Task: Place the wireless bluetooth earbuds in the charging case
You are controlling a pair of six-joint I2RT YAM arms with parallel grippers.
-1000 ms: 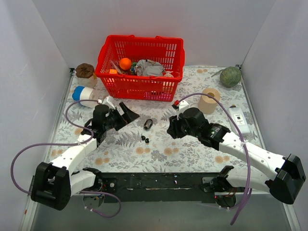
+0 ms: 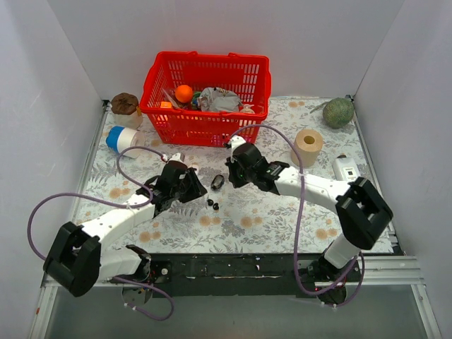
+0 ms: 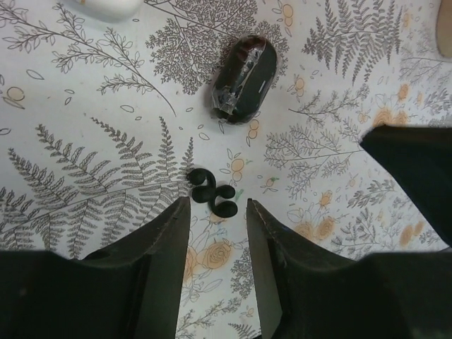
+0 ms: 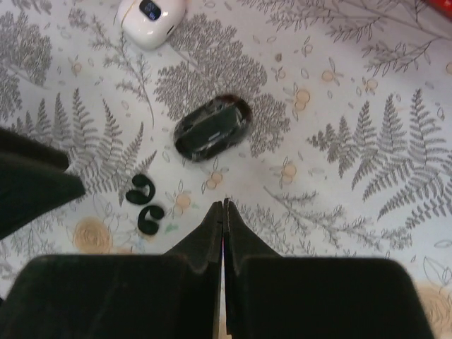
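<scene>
The dark glossy charging case point(image 2: 217, 181) lies mid-table, and I cannot tell whether its lid is up. In the left wrist view the case point(image 3: 244, 79) is beyond two black earbuds, one point(image 3: 201, 182) slightly farther off than the other point(image 3: 224, 201). My left gripper points at them with its fingers parted a little; only cloth shows between. The right wrist view also has the case point(image 4: 212, 127) and the earbuds, one point(image 4: 140, 189) above the other point(image 4: 150, 219). There my right gripper is shut and empty, to the right of the earbuds.
A red basket point(image 2: 205, 131) of goods stands at the back. Beyond the case lies a white rounded object point(image 4: 152, 21). A paper roll point(image 2: 307, 146) and a white device point(image 2: 346, 168) are on the right. Front-centre cloth is clear.
The left gripper has moved from beside the case to the left of the earbuds. My right gripper came left, closer to the case. Case and earbuds look unmoved.
</scene>
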